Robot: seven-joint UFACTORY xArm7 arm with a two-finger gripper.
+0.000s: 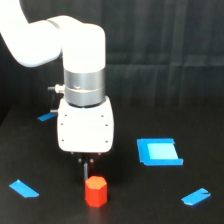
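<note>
An orange-red hexagonal block [96, 191] stands on the black table near the front, left of centre. My gripper [87, 172] hangs from the white arm, pointing down, just behind the block and close to it. One thin dark finger [85, 170] shows beside the block's upper left edge. The block hides part of the fingertips, so whether the fingers are open, and whether they touch the block, does not show clearly.
To the right, blue tape frames a pale square [161, 151] on the table. Strips of blue tape lie at the front left [24, 188], front right [196, 197] and back left [47, 116]. Between block and square the table is bare.
</note>
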